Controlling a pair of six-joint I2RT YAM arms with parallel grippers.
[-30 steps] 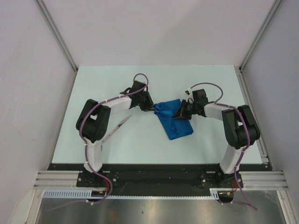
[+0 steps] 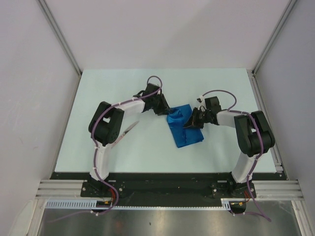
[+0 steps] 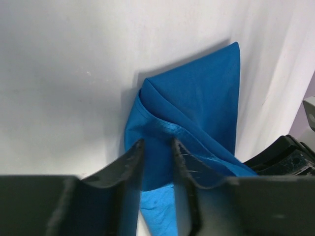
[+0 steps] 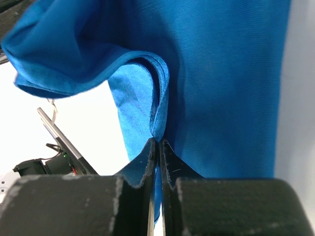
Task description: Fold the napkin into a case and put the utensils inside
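The blue napkin [image 2: 183, 137] lies in the middle of the table, a flap folded up along its upper left side, bunched near the top. In the left wrist view, my left gripper is over that flap [image 3: 192, 113], its blurred fingertips at the cloth; how far apart they stand is hard to tell. My right gripper is shut on a folded ridge of the napkin [image 4: 221, 98] near its middle. The utensils [image 2: 123, 136] lie to the left of the napkin, below the left arm.
The white table [image 2: 147, 157] is clear around the front and at the back. The left arm appears beyond the napkin in the right wrist view.
My left gripper has moved right, and the napkin's upper left flap has shifted right with it. The right gripper has stayed about where it was.
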